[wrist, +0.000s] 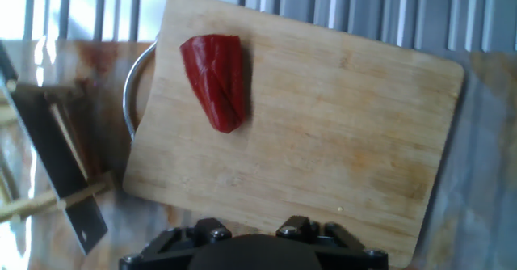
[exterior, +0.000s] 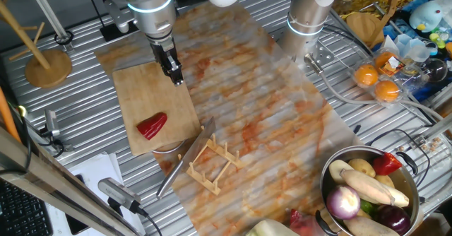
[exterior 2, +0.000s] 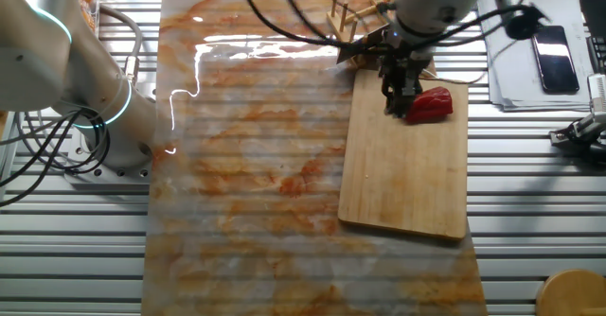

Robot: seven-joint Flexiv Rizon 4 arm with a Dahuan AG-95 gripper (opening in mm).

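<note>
A red pepper piece lies on the wooden cutting board, near its end by the knife. The wrist view shows the same red piece toward the board's upper left, with bare wood around it. My gripper hangs over the board's edge, apart from the pepper. In the wrist view the gripper stands open at the bottom, a gap between its fingertips and nothing held. From the other side, the gripper overlaps the view of the pepper.
A large knife rests against a wooden peg rack beside the board. At the lower right stands a metal pot full of vegetables. The marbled mat between them is mostly clear.
</note>
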